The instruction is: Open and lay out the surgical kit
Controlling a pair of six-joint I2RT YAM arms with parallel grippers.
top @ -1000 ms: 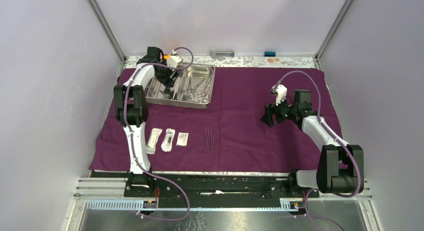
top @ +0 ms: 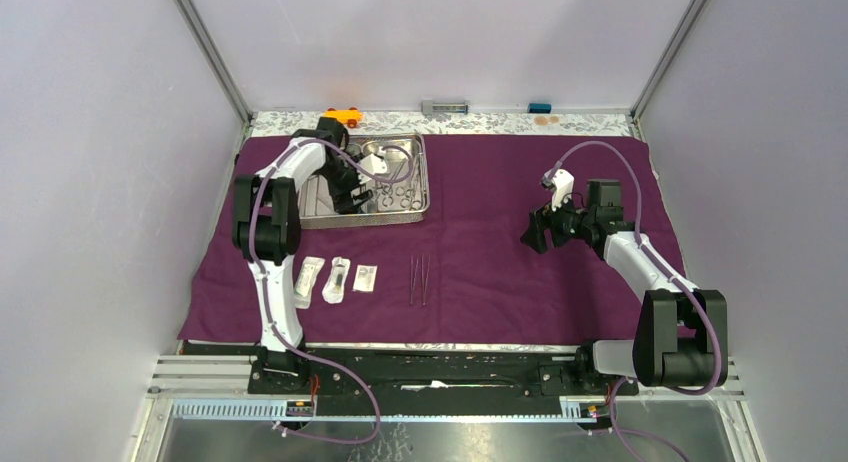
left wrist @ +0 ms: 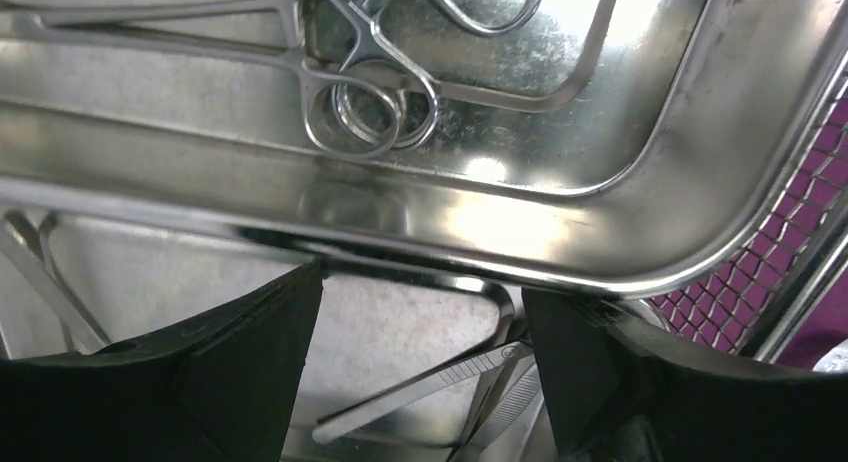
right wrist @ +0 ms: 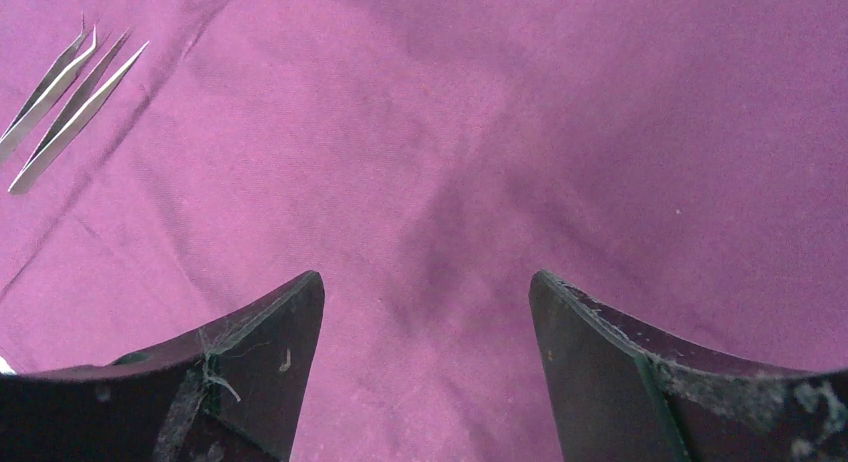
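The metal kit tray (top: pixel 362 220) stands at the back left of the purple cloth. My left gripper (top: pixel 352 197) is down over its left part, fingers apart. In the left wrist view, a flat ribbed metal instrument (left wrist: pixel 425 390) lies between and below the fingers, its upper end near the right finger (left wrist: pixel 590 382); no grip on it shows. Across the divider, ring-handled instruments (left wrist: pixel 375 112) lie in the other compartment. Over the cloth on the right, my right gripper hangs with its fingers apart and bare cloth between them.
Two tweezers (top: pixel 419 281) lie side by side on the cloth (top: pixel 500 302). To their left are a small packet (top: pixel 365 278) and two wrapped packs (top: pixel 336 280). A yellow toy (top: pixel 343 115) stands behind the tray. The cloth's middle and right are mostly clear.
My left gripper has come forward and slightly right. The tray has turned with it, its near left corner now closer to the front. The right arm has stayed put.
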